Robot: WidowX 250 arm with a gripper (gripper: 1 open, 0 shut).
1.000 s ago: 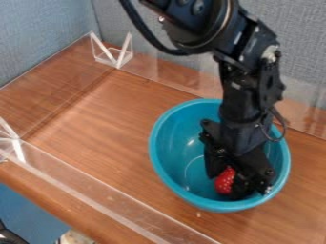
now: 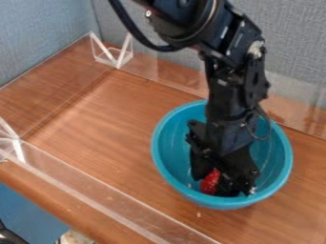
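Note:
A blue round bowl [image 2: 174, 143] stands on the wooden table at the right. My black gripper [image 2: 219, 176] reaches down inside it, near its front, shut on a small red object [image 2: 211, 181] that is partly hidden by the fingers. The object's full shape cannot be made out.
The wooden table [image 2: 95, 124] is clear to the left of the bowl. Low transparent walls run along its edges. A grey padded wall [image 2: 147, 29] stands behind.
The gripper and the red object in it have moved slightly to the left within the bowl. The bowl looks unmoved.

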